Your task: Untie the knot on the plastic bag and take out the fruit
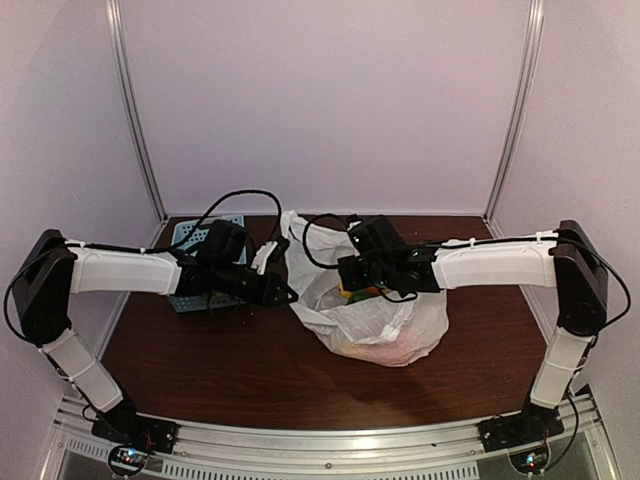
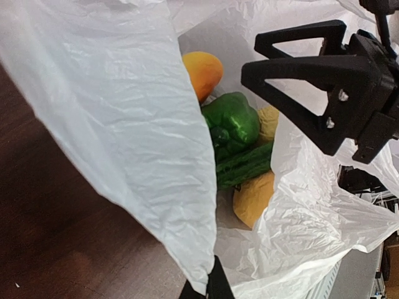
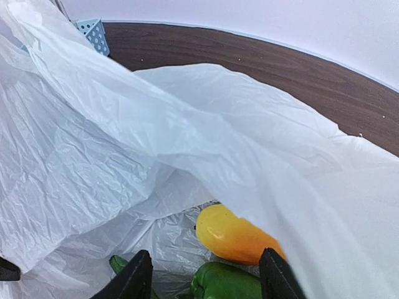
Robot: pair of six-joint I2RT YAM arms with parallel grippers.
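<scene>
The white plastic bag [image 1: 400,330] lies opened on the dark table, its mouth toward the left. In the left wrist view, the bag's edge bunches between the fingertips of my left gripper, which is shut on it. Inside the bag are an orange-yellow mango [image 2: 203,73], a green bell pepper [image 2: 234,124], a cucumber [image 2: 243,167] and yellow round produce [image 2: 254,198]. My right gripper is open over the bag's mouth, the pepper [image 3: 227,283] and mango [image 3: 234,233] showing between and beyond its fingers. No knot is visible.
A light-blue perforated basket [image 1: 190,302] stands at the left, partly under my left arm. The front of the table [image 1: 260,385] is bare. A loose bag fold [image 3: 249,156] crosses the right wrist view and covers part of the mango.
</scene>
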